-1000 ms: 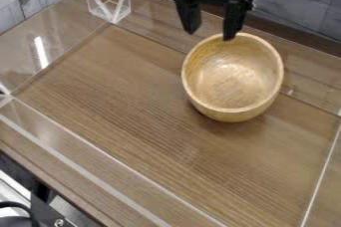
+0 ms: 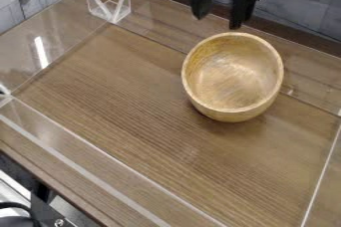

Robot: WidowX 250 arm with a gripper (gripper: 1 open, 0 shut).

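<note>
My dark gripper hangs at the top of the camera view, over the back edge of the table, open, with its two dark fingers apart and nothing seen between them. Just below it, right of centre, a large shallow wooden bowl stands empty on the wooden table. The upper part of the gripper is cut off by the frame.
A clear plastic V-shaped piece stands at the back left of the table. The left and front of the tabletop are otherwise clear. Dark cables show off the table at the bottom left.
My gripper has moved up and back, away from the bowl toward the top of the view. The bowl has not visibly moved.
</note>
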